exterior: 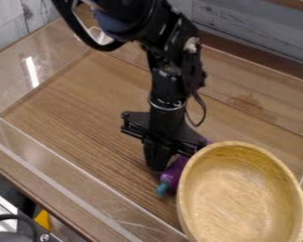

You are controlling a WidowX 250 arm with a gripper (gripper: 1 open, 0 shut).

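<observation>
The black arm reaches down from the top to its gripper [161, 156], low over the wooden table just left of a tan bowl [242, 198]. A purple object [173, 173] with a teal end lies beside the bowl's upper left, right by the fingertips and partly hidden by gripper and bowl. Whether the fingers touch or hold it is unclear.
The wooden table [84, 104] is clear to the left and behind the arm. A clear edge strip runs along its near left, with cables and a yellow piece below at bottom left. Pale walls stand at the back.
</observation>
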